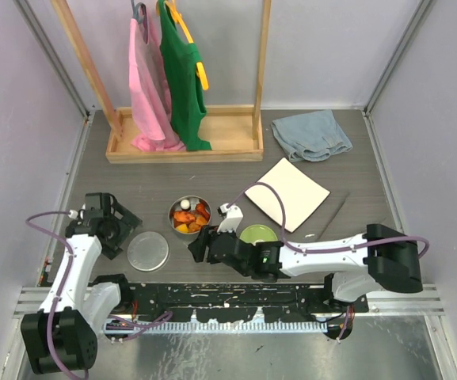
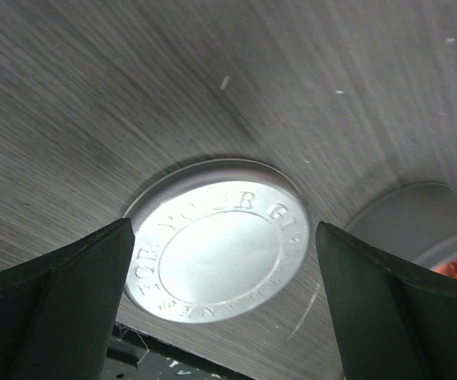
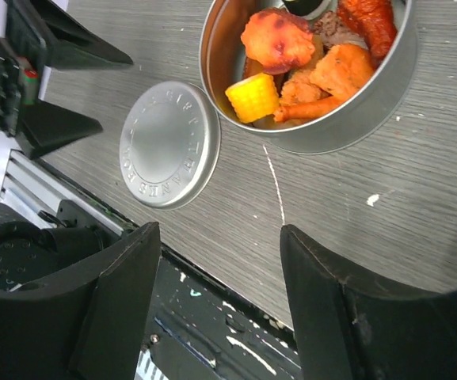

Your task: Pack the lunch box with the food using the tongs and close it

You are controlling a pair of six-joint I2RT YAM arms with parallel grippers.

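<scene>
A round metal lunch box (image 1: 189, 215) stands uncovered on the table, filled with corn, carrot, sausage and other food (image 3: 323, 71). To its left lies a flat silver lid (image 2: 220, 245) with raised lettering. My left gripper is open above the lid, its fingers on either side of it in the left wrist view, with nothing between them. At the front right of the box hangs my right gripper, open and empty over bare table. A green-topped round container (image 1: 258, 234) is partly hidden behind the right arm.
Behind stands a wooden rack (image 1: 184, 157) with pink and green garments. Folded jeans (image 1: 311, 135) and a cream board (image 1: 287, 194) lie at the right, near a thin dark stick (image 1: 334, 215). Bare table shows between rack and box.
</scene>
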